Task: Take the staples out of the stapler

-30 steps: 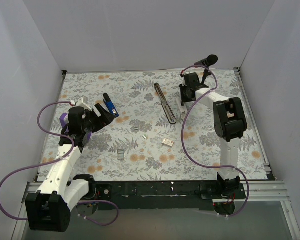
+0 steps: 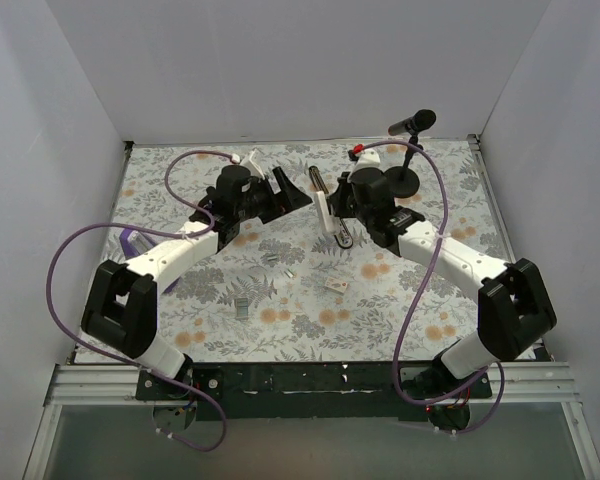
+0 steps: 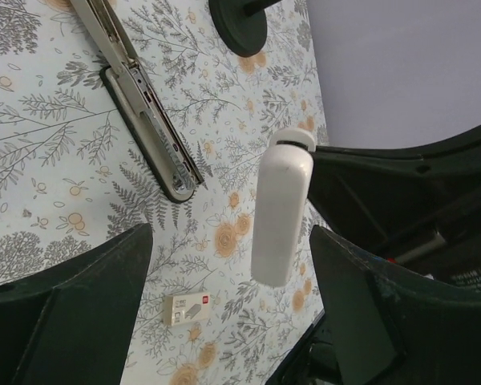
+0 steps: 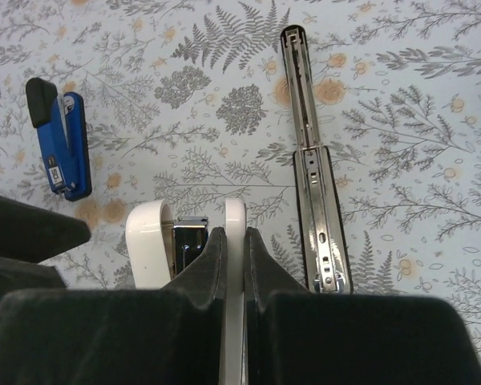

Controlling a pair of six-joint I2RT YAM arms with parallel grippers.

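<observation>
An open silver-and-black stapler lies flat on the patterned table; in the left wrist view it [image 3: 148,120] runs diagonally at upper left. My left gripper [image 2: 290,186] stands open just left of it, with nothing between its fingers. My right gripper [image 2: 340,200] is shut on a long white tool [image 4: 234,305], held upright at its middle in the right wrist view, over the table near the stapler. In the left wrist view the tool's white end [image 3: 276,216] shows beside the right gripper's black body.
A blue stapler [image 4: 62,140] lies at upper left in the right wrist view. A small box [image 2: 336,285] and small staple pieces [image 2: 241,309] are on the front part. A black stand [image 2: 410,170] is at back right. The front table is mostly clear.
My left gripper has moved right toward the stapler from the left side. My right gripper has moved left toward it, carrying the white tool.
</observation>
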